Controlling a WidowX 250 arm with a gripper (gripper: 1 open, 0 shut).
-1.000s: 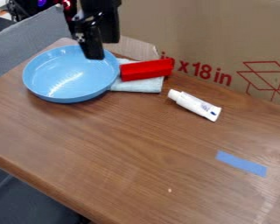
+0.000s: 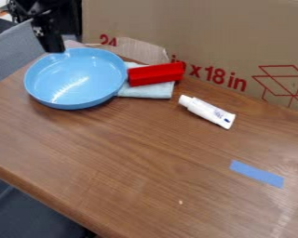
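Note:
The black gripper [image 2: 46,33] is at the top left, above the far left rim of a blue round dish [image 2: 74,85]; it is open, with nothing seen between its fingers, and partly cut off by the frame. A red box-like object [image 2: 156,73] lies right of the dish on a folded light cloth [image 2: 145,91]. A white tube [image 2: 208,112] lies further right on the wooden table.
A large cardboard box [image 2: 226,37] stands along the back. A strip of blue tape [image 2: 257,173] is stuck on the table at the right. The front and middle of the table [image 2: 139,167] are clear.
The gripper has moved left from above the right part of the dish to above its far left edge. The objects on the table look unmoved.

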